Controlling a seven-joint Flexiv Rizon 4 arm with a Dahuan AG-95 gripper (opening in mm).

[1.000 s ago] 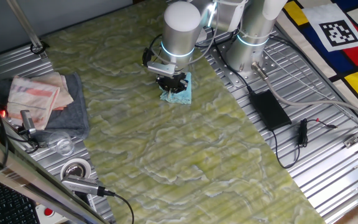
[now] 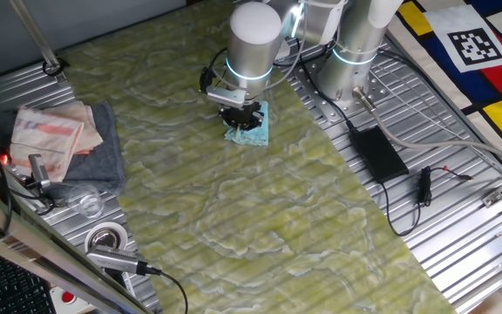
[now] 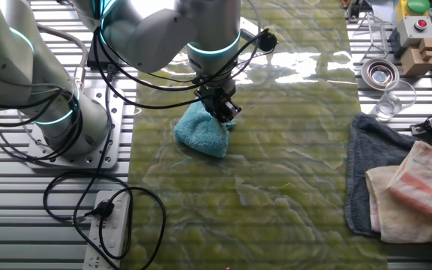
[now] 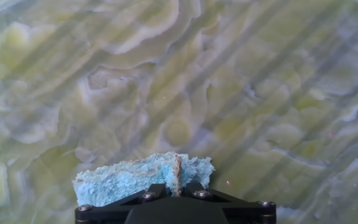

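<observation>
A light blue towel (image 2: 253, 136) is bunched on the green marbled mat, close to the robot's base. In exterior view 2 the towel (image 3: 201, 135) spreads out below and to the left of my gripper (image 3: 223, 110). The wrist view has my gripper at the bottom edge, its black fingers close together with a brownish-edged fold of the towel (image 4: 114, 184) pinched between them. More of the towel sticks out to the left of the fingers. Its underside is hidden, so I cannot tell how much of it touches the mat.
Most of the green mat (image 2: 225, 227) is bare. Folded cloths (image 3: 403, 195) lie off one side, with a clear cup (image 3: 393, 101) and a metal bowl (image 3: 380, 73) nearby. By the base are a black power adapter (image 2: 378, 155) and loose cables.
</observation>
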